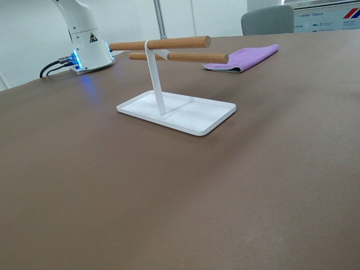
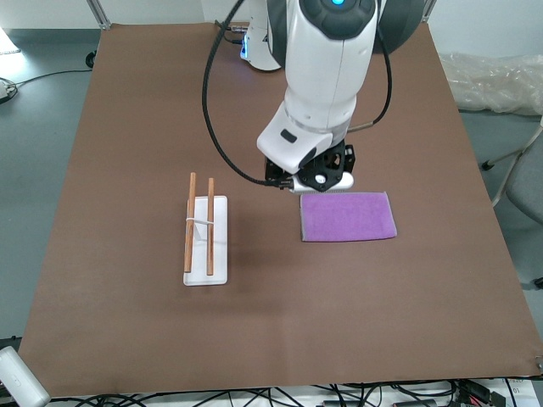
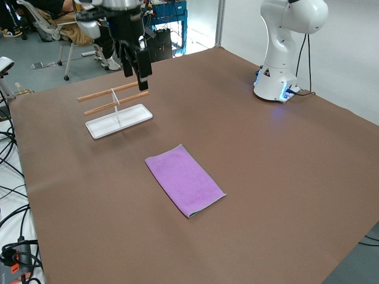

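Observation:
A purple cloth [image 2: 348, 217] [image 1: 242, 59] [image 3: 183, 180] lies flat on the brown table. Beside it stands a white stand [image 2: 217, 254] [image 1: 191, 115] [image 3: 118, 121] with a rectangular tray base and two wooden bars. The gripper [image 3: 142, 83] hangs from the arm; in the left view it is mostly behind the arm's head, just beyond the cloth's far edge, and in the right view it appears above the stand and nearer the camera. Whether it is open or shut is unclear. It is out of sight in the top view.
The table [image 2: 356, 305] is otherwise bare, with wide free room around both objects. The arm's base [image 3: 275, 86] is at the far edge. Cables run along the near edge.

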